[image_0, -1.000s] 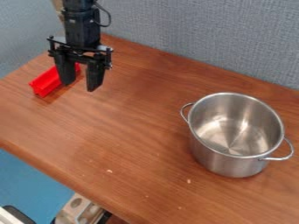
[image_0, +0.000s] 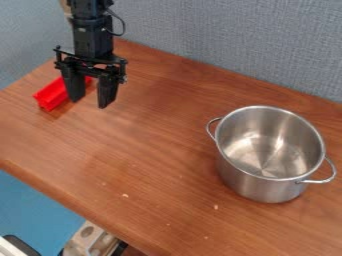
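Note:
My black gripper (image_0: 91, 88) hangs at the upper left of the wooden table, its two fingers apart and pointing down. Just behind and left of it lies a red object (image_0: 54, 94), partly hidden by the gripper. On the right stands a steel pot (image_0: 267, 170) with two side handles, empty inside as far as shows.
The middle and front of the table (image_0: 160, 180) are clear. A grey padded wall (image_0: 234, 45) rises behind. At the lower left, beyond the table's edge, are a blue surface and some hardware.
The gripper has shifted very slightly to the left and down. The pot and red object look unmoved.

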